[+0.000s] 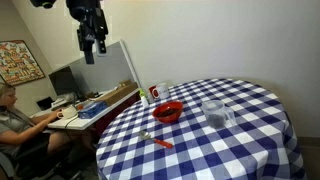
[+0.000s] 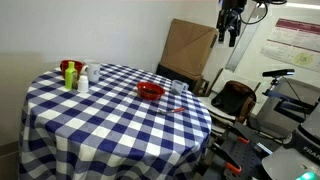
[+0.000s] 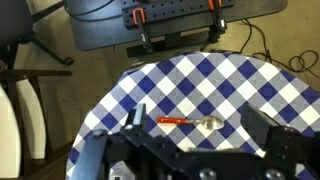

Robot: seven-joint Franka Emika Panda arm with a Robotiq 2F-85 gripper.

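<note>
My gripper (image 1: 95, 50) hangs high above the table's edge in exterior view 1, its fingers spread with nothing between them. Exterior view 2 has the gripper (image 2: 224, 41) at the upper right, well clear of the tabletop. Seen from the wrist, a spoon with a red handle (image 3: 174, 120) lies on the checkered cloth, far below and between the open fingers. That same spoon (image 1: 157, 141) is near the table's edge in exterior view 1. A red bowl (image 1: 168, 111) stands farther in, with a clear container (image 1: 216, 114) apart from it.
A yellow-green bottle (image 2: 70, 74), a white bottle (image 2: 83, 79) and a white mug (image 2: 93, 71) cluster at one end of the table, beside another red item (image 2: 68, 65). Much of the checkered cloth (image 2: 100, 110) is bare. A seated person (image 1: 22, 120) is at the left, off the table.
</note>
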